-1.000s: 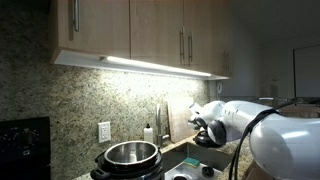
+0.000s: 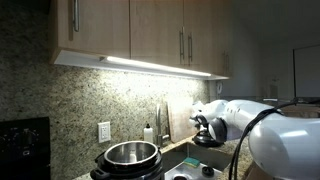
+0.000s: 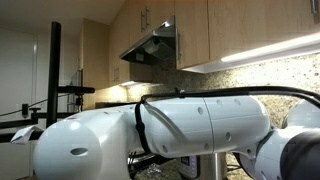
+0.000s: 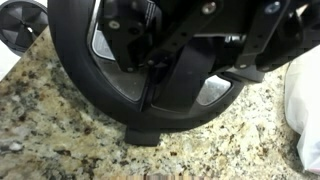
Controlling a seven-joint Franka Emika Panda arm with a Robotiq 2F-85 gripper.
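In the wrist view a round black lid (image 4: pixel 68 60) with clear windows fills the upper middle. A small black tab (image 4: pixel 142 138) juts from its rim over the granite counter (image 4: pixel 225 140). My gripper is directly over the lid's middle, its dark linkages covering much of it. My gripper looks shut; whether a part of the lid lies between the fingers is hidden. From outside, my gripper (image 2: pixel 203 128) is at the counter beyond the sink, with a dark round shape under it.
A steel pot in a black cooker (image 2: pixel 131 153) stands left of the sink (image 2: pixel 184 154), with a soap bottle (image 2: pixel 148 133) and faucet behind. A green item (image 2: pixel 191 162) lies at the sink. A white object (image 4: pixel 305 105) sits right of the lid.
My gripper and the dark shape under it have shifted very slightly in exterior view 1. The pot, sink and soap bottle are unmoved.
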